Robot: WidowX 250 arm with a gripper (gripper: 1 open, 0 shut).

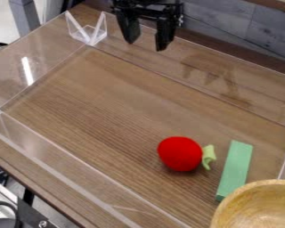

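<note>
My black gripper (146, 32) is at the top centre of the camera view, over the back of the wooden table (103, 116), its two fingers spread apart with nothing seen between them. A red round object (180, 153) with a pale green tip lies on the table at the lower right, well away from the gripper.
A green bar (234, 169) lies right of the red object, beside a yellow bowl (258, 209) at the bottom right corner. A clear plastic item (88, 28) stands at the back left. The middle of the table is bare. A raised wooden edge runs along the back right.
</note>
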